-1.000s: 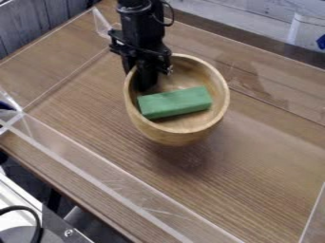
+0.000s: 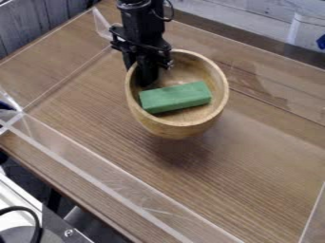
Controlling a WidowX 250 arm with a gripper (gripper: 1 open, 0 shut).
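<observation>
A round wooden bowl (image 2: 191, 119) sits in the middle of the view, with a green block (image 2: 176, 97) lying inside it. My black gripper (image 2: 143, 72) comes from the top and is shut on the bowl's left rim; its fingertips are partly hidden in shadow at the rim.
A wooden table (image 2: 229, 190) surrounds the bowl, with free room at the front, left and right. Clear edging runs along the front left, a white object (image 2: 18, 228) with a cable is at the lower left corner, and a pale wall stands at the back right.
The gripper and bowl have moved slightly up and back, with the green block staying inside.
</observation>
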